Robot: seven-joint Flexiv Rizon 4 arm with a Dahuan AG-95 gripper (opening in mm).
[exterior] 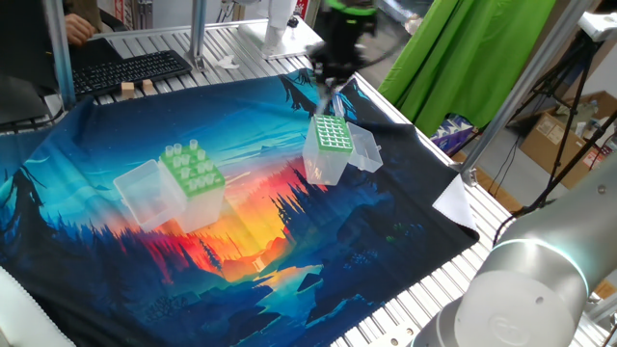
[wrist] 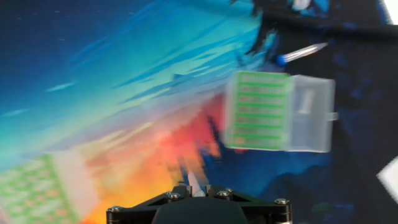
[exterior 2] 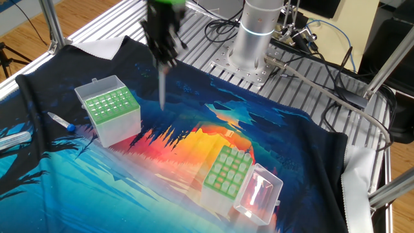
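My gripper [exterior 2: 163, 63] is blurred and shut on a long, pale pipette tip [exterior 2: 162, 90], which points down. In the wrist view the tip [wrist: 194, 183] shows between the fingers. One clear box with a green rack [exterior: 333, 133] stands open, its lid [exterior: 364, 147] folded outward; no tips stand up from this rack. In exterior view 1 the gripper and tip appear above this box in the picture. The other open box [exterior: 198, 204] has several translucent tips [exterior: 193, 173] standing in its green rack, and its lid [exterior: 149, 193] lies to the side.
A pen with a blue end [exterior 2: 63, 122] lies near the rack without tips, and a white marker-like object [exterior 2: 14, 140] is further left. A colourful cloth [exterior: 96, 280] covers the table. A keyboard [exterior: 130, 72] and two small wooden blocks [exterior: 128, 90] sit at the back.
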